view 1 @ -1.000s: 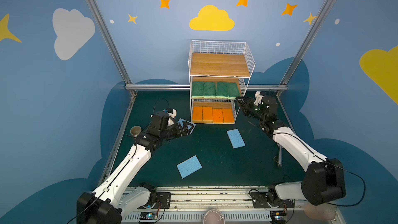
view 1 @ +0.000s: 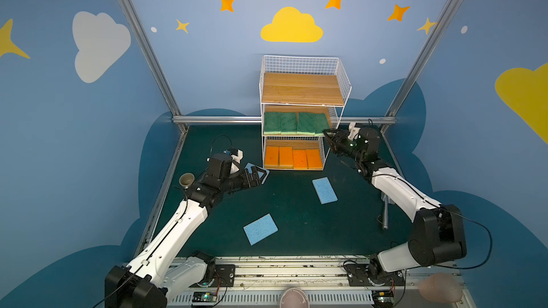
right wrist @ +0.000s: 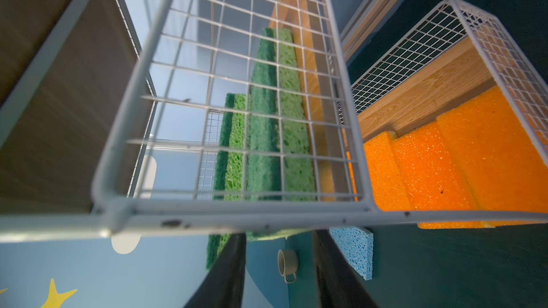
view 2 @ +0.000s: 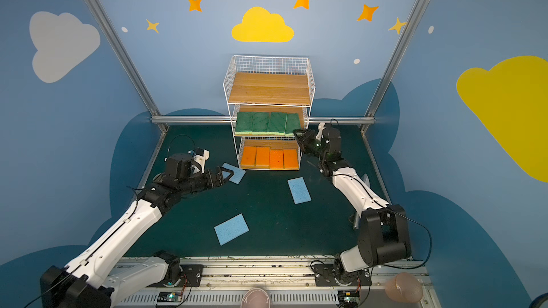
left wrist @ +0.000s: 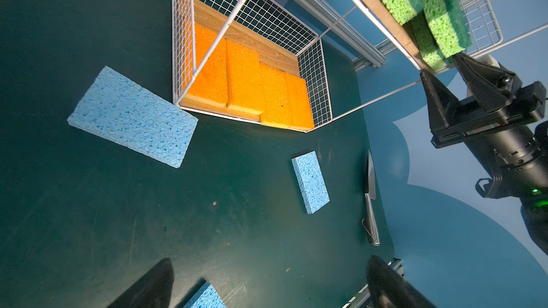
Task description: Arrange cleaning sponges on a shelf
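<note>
A wire shelf unit holds green sponges (view 1: 288, 122) on its middle level and orange sponges (view 1: 286, 156) on the bottom one; the top board (view 1: 302, 88) is bare. Blue sponges (view 1: 324, 190) and a third sponge (left wrist: 131, 115) lie on the table. My left gripper (view 1: 254, 176) is open, empty, near the sponge left of the shelf. My right gripper (view 2: 299, 135) is at the right end of the middle level, by the rightmost green sponge; in the right wrist view its fingers are parted, low beside the wire side, and contact with the sponge is unclear.
A mug (view 1: 186, 180) stands at the left. A knife (left wrist: 371, 216) lies at the right side. The table front between the arms is clear apart from a blue sponge. Metal rails and walls edge the space.
My right arm has shifted slightly leftward and up, its gripper closer against the middle level's right end. The left arm and loose sponges look unchanged.
</note>
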